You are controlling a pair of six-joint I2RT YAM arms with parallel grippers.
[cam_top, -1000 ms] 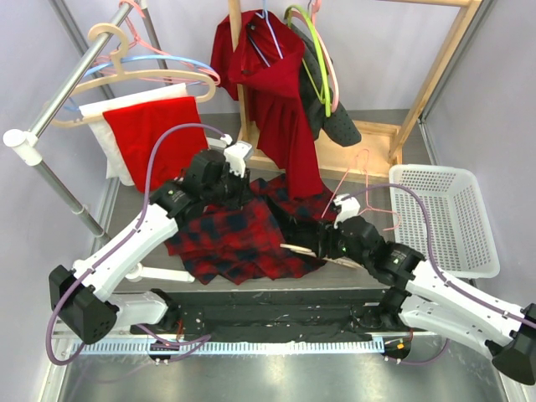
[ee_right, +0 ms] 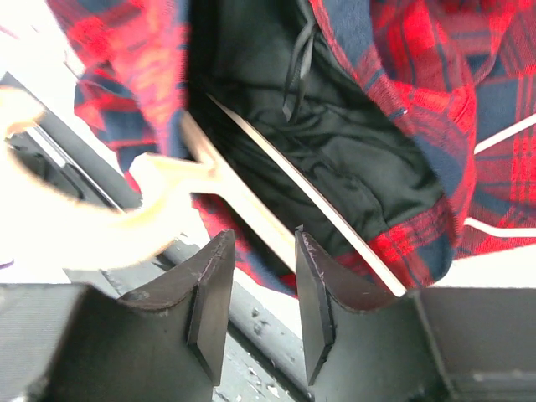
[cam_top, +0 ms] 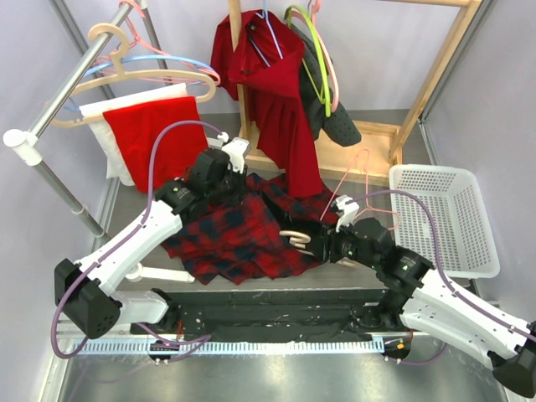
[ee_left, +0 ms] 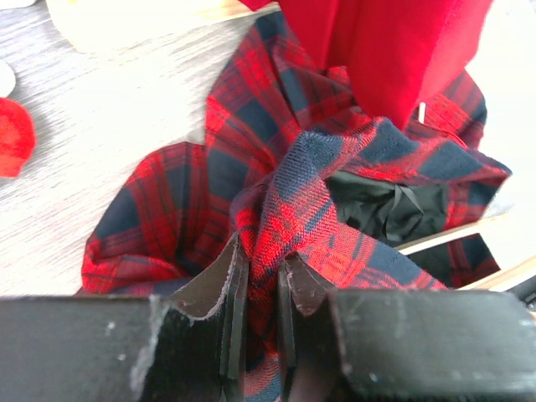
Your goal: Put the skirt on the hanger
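The red-and-navy plaid skirt (cam_top: 234, 251) lies spread on the floor. My left gripper is shut on a gathered fold of it, lifting the waist to expose the dark lining (ee_right: 293, 184). A beige hanger (ee_right: 201, 176) reaches into the opening, its hook rising close to the camera in the right wrist view and beside my right gripper in the top view. That gripper's fingers are part open, over the hanger's bar; whether they touch it is unclear.
A white basket (cam_top: 444, 201) stands at the right, with a pink wire hanger (cam_top: 368, 184) beside it. Garments hang on a wooden rack (cam_top: 419, 100) at the back and on a metal rail (cam_top: 75, 84) at the left.
My right gripper has shifted slightly, and the beige hanger's hook end has risen into view beside it, where before only its bar showed. The left arm is nearly still.
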